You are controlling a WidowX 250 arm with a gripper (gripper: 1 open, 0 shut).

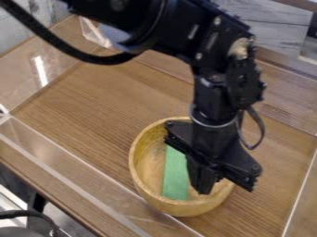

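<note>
A yellow bowl [146, 176] sits on the wooden surface in the lower middle of the camera view. A green strip-shaped object [175, 174] lies inside it, partly hidden by the gripper. My black gripper [206, 175] is over the right part of the bowl, beside the green object. It looks shut, and nothing shows between its fingers; the fingertips are partly hard to make out.
The wooden surface [87, 111] is clear to the left and behind the bowl. A clear edge runs along the front left, with black cables [25, 217] at the lower left corner. A pale grey wall stands behind.
</note>
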